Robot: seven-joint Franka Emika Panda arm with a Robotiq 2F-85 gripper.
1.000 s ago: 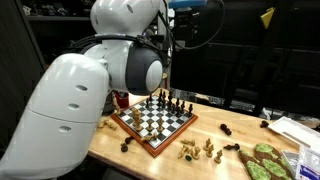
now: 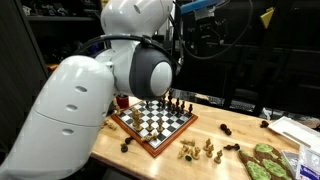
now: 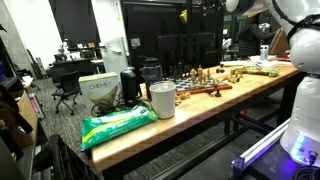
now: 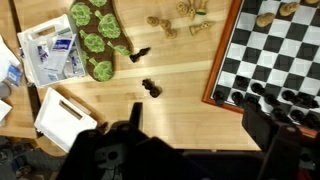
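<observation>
High over the table, my gripper is open in the wrist view, its two dark fingers wide apart with only bare tabletop showing between them. A dark chess piece (image 4: 151, 88) lies on the wood ahead of the left finger, and another dark piece (image 4: 139, 54) lies farther up, near the green mat. The chessboard (image 2: 170, 115) has dark pieces (image 2: 178, 104) along its far side and light pieces (image 2: 150, 133) nearer the arm. Several light pieces (image 2: 209, 149) stand or lie off the board to its right. The gripper itself is not clearly visible in exterior view 1.
A green-and-brown mat (image 2: 262, 163) and a white tray (image 2: 296, 132) occupy the table's right side in exterior view 1. Toward the near end in exterior view 2 are a white container (image 3: 163, 99) and a green bag (image 3: 118, 124). Wood scattered with loose chess pieces separates board and mat.
The upper part of the arm, with its blue-marked section, has shifted to the right in exterior view 1. The board and pieces look unchanged.
</observation>
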